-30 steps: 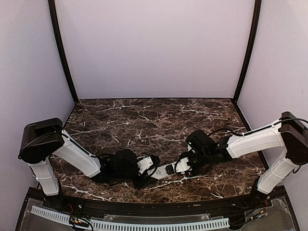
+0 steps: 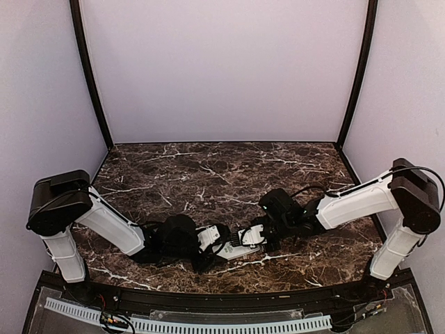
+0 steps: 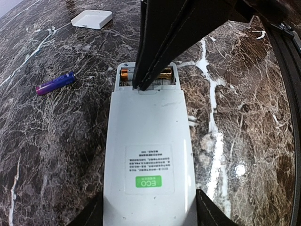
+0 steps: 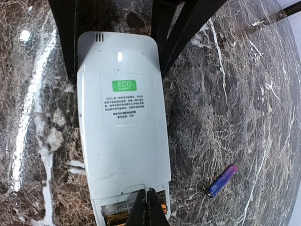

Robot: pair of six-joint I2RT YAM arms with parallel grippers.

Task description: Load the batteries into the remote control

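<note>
The white remote control lies back side up, its ECO label showing. My left gripper is shut on its labelled end, one finger along each side. At the other end the battery compartment is uncovered, and a copper-and-black battery lies crosswise in it. My right gripper is shut with nothing visible between its fingers. Its tips are over the compartment at the battery, covering part of it; whether they touch cannot be told. A loose purple-and-blue battery rests on the table beside the remote.
The small white battery cover lies on the marble table beyond the compartment end, apart from the remote. Farther back, the tabletop is clear. Both arms come in low from the sides, close together at the remote near the front edge.
My right gripper has moved left along the remote, closer to the left gripper, and now covers more of it in the top view. The left arm and the remote have stayed in place.
</note>
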